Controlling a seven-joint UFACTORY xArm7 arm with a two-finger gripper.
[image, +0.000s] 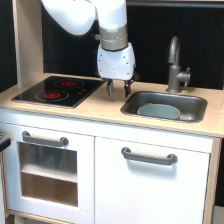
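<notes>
My gripper (118, 88) points down over the wooden counter (95, 112), between the stove and the sink. Its dark fingers stand apart and nothing shows between them. To its right, a grey-green oval thing, perhaps a plate (159, 111), lies in the dark sink basin (190, 103).
The black stovetop (62, 92) with red burner rings lies left of the gripper. A tall dark faucet (175, 65) rises behind the sink. Below are a shut white door with a grey handle (149, 157) and a windowed oven door (49, 170).
</notes>
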